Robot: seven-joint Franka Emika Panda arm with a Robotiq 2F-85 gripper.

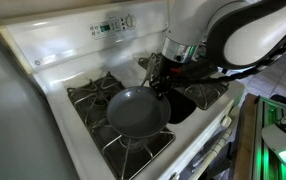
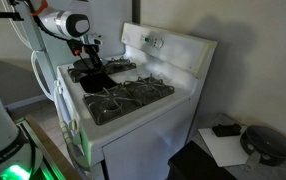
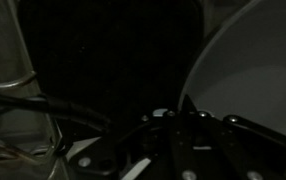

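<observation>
A round dark grey pan (image 1: 138, 114) lies over the left burners of the white stove in exterior view 1. At its far right rim is my gripper (image 1: 159, 86), shut, with the thin rim apparently between its fingers. In the dark wrist view the pan (image 3: 253, 75) fills the right side, and its edge runs down to the fingertips of my gripper. Exterior view 2 shows my gripper (image 2: 86, 50) over the far burners, where the pan is mostly hidden. Whether the pan is resting or slightly raised, I cannot tell.
A flat black surface (image 2: 98, 82) lies mid-stove between the burner grates (image 2: 131, 95). The control panel (image 1: 111, 27) rises along the back. Off the stove, a dark open pot (image 2: 268, 145) stands on a counter, beside a white sheet (image 2: 224, 148).
</observation>
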